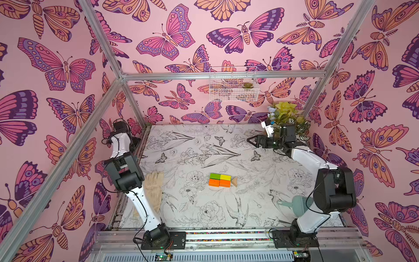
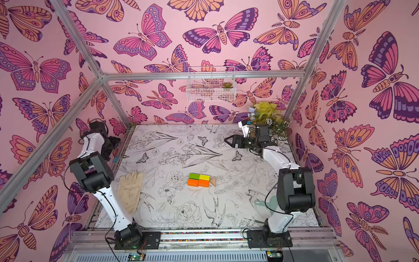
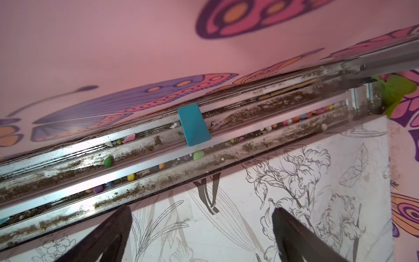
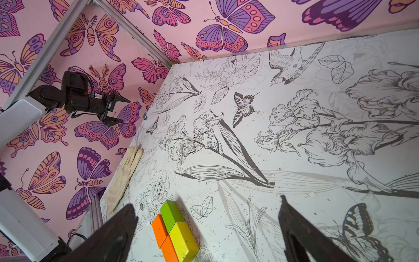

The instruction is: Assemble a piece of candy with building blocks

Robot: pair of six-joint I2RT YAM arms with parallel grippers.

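Observation:
A block of green, yellow and orange pieces [image 1: 220,180] lies mid-table, green and yellow along the back, orange along the front. Touching or very near its right end is a small tan wooden triangle [image 1: 234,181]. A flat teal block [image 3: 194,124] lies across the metal rails at the table's left edge, outside the tabletop. Its fingers [image 3: 109,235] wide apart, my left gripper is open with that block beyond it. My right gripper is open and empty above the back right of the table; the colored blocks [image 4: 183,241] show past its left finger.
A beige glove [image 1: 152,192] lies on the left side of the table. At the front right is a grey-green brush and dustpan [image 1: 300,205], partly behind the right arm. Yellow flowers [image 1: 284,114] fill the back right corner. The table's middle and back are largely clear.

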